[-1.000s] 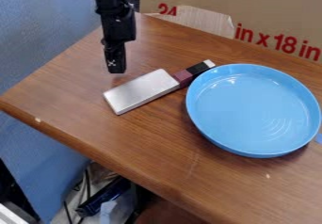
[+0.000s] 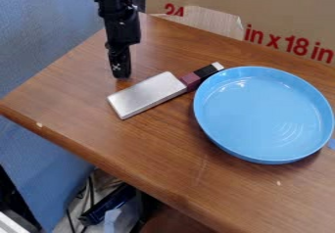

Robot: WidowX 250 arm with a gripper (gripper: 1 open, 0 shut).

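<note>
My black gripper [image 2: 120, 67] points straight down over the left back part of the wooden table, its tip at or just above the surface; whether its fingers are apart is hard to make out. To its right and a little nearer lies a cleaver-like object with a silver blade [image 2: 147, 95] and a dark red handle [image 2: 195, 78], lying diagonally. Its handle end lies beside a blue plate [image 2: 262, 115], which fills much of the table's right side.
The table [image 2: 183, 168] is clear at the front and left. A cardboard box [image 2: 281, 12] stands behind it. A blue padded surface lies beyond the left edge, with assorted items below at the lower left.
</note>
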